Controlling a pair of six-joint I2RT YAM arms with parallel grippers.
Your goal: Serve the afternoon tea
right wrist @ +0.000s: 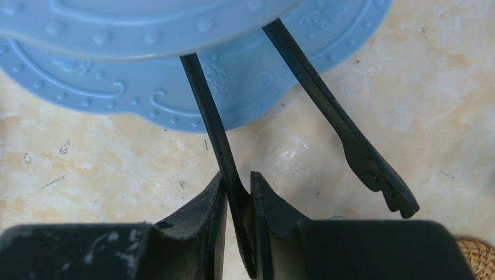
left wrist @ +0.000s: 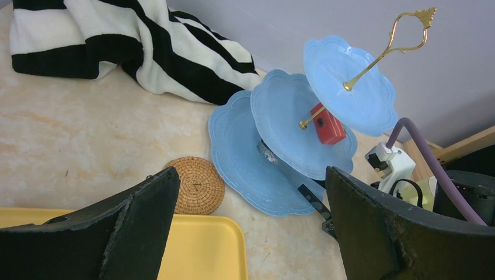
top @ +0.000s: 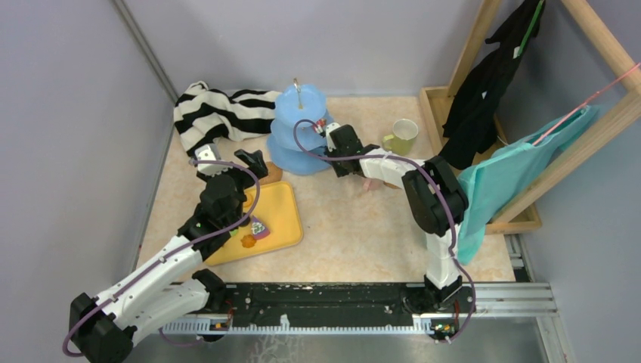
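The blue three-tier stand (top: 298, 102) is at the back centre. My right gripper is at its right front, low by the lower tiers, part open around one arm of a pair of black tongs; the other arm lies alongside, its far end under a tier. A red box (left wrist: 330, 128) sits on the middle tier. My left gripper stands open over the yellow tray (top: 280, 219), which holds a cake slice (top: 258, 228) and other small pieces, with nothing between its fingers.
A striped cloth (top: 223, 113) lies back left. A woven coaster (left wrist: 195, 189) lies before the stand. A green mug (top: 402, 136) stands behind my right arm. A wooden rack with hanging clothes fills the right side. The front middle of the table is clear.
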